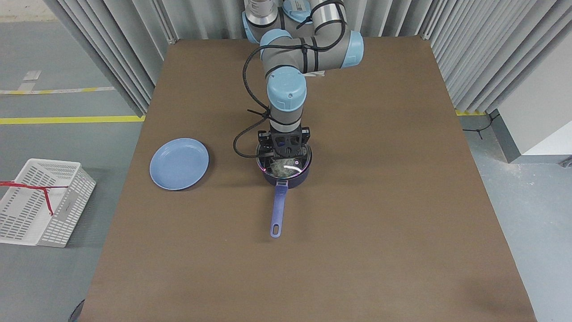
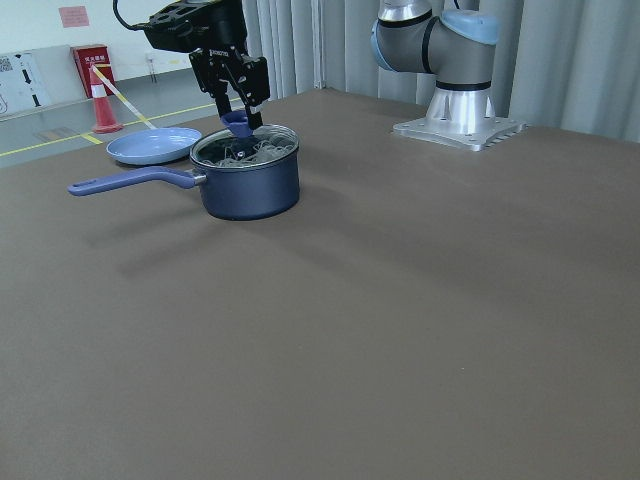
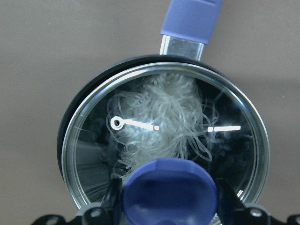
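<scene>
A dark blue saucepan point(image 2: 250, 195) with a long blue handle point(image 1: 277, 209) rests on the brown table under my gripper point(image 2: 240, 110). Its glass lid point(image 3: 234, 145) covers white noodle-like strands. The lid's blue knob point(image 3: 169, 192) sits between my fingers in the wrist view, one at each side; whether they press on it is unclear. In the front view the gripper body hides the knob.
A blue plate point(image 1: 179, 163) lies left of the pan on the table. The rest of the tabletop is clear. A white basket point(image 1: 75, 204) with red cords stands on the floor to the left.
</scene>
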